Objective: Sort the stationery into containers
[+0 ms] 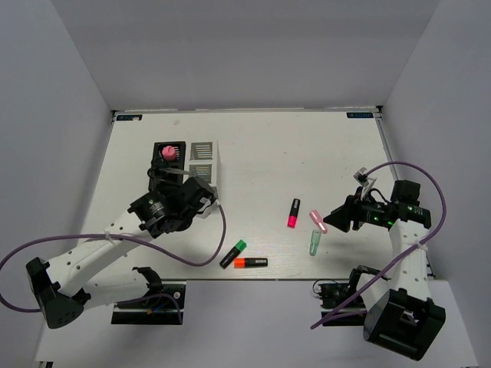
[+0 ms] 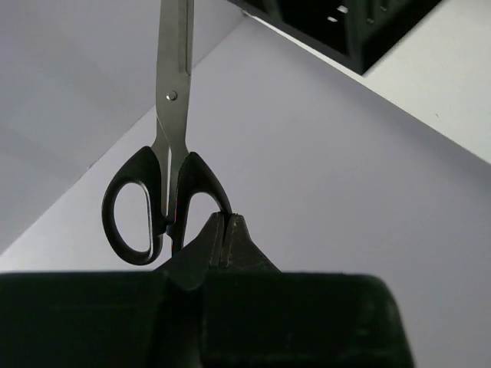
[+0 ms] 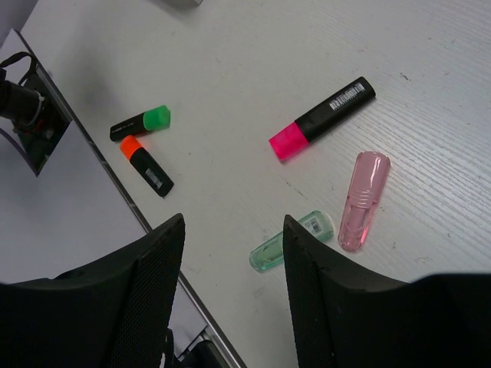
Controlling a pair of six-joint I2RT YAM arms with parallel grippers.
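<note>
My left gripper is shut on one black handle loop of the scissors [image 2: 172, 115], whose metal blades point up the left wrist view. From the top, the scissors [image 1: 178, 172] hang over the black container [image 1: 182, 146] and reach toward the white one [image 1: 218, 162]. Several highlighters lie loose: a black one with a pink cap [image 1: 294, 213], a clear pink one [image 1: 318, 221], a clear green one [image 1: 314, 242], a green-capped one [image 1: 232, 254] and an orange-capped one [image 1: 251, 262]. My right gripper stands open above the table, nothing between its fingers.
Something pink [image 1: 169, 153] sits in the black container. My left forearm hides the front of both containers. The table's back half, right of the containers, is free.
</note>
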